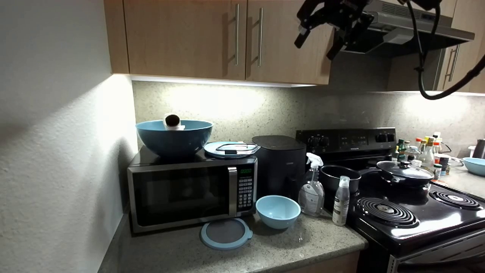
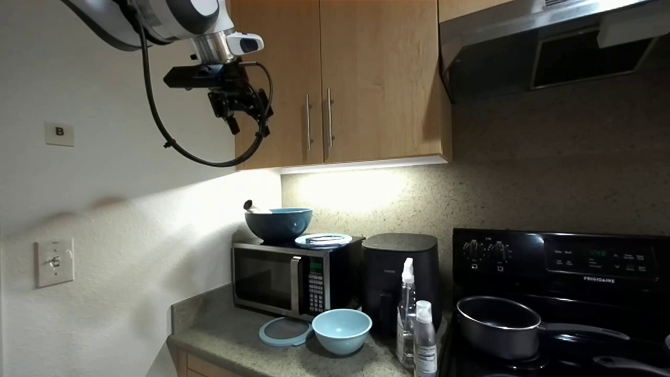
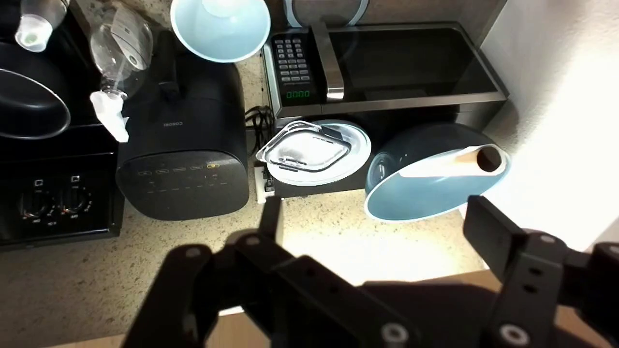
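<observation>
My gripper (image 1: 316,50) hangs high in front of the wall cabinets in exterior view 1, apart from everything on the counter. The wrist view shows its two fingers wide apart, with nothing held between them; one finger (image 3: 492,235) stands at the right. Below sits a light blue bowl (image 1: 278,212) on the counter, beside a round lid with a blue rim (image 1: 226,234). A large dark blue bowl (image 1: 175,138) holding a white roll-like object (image 3: 464,162) rests on the microwave (image 1: 182,193). Lids (image 3: 316,152) lie stacked beside that bowl.
A black air fryer (image 1: 279,159), a spray bottle (image 1: 312,193) and a smaller bottle (image 1: 341,202) stand between microwave and stove. The stove bears a pot (image 2: 499,330) and a lidded pan (image 1: 403,173). Cabinets (image 2: 377,75) and a range hood (image 2: 553,56) overhang. The counter front is clear.
</observation>
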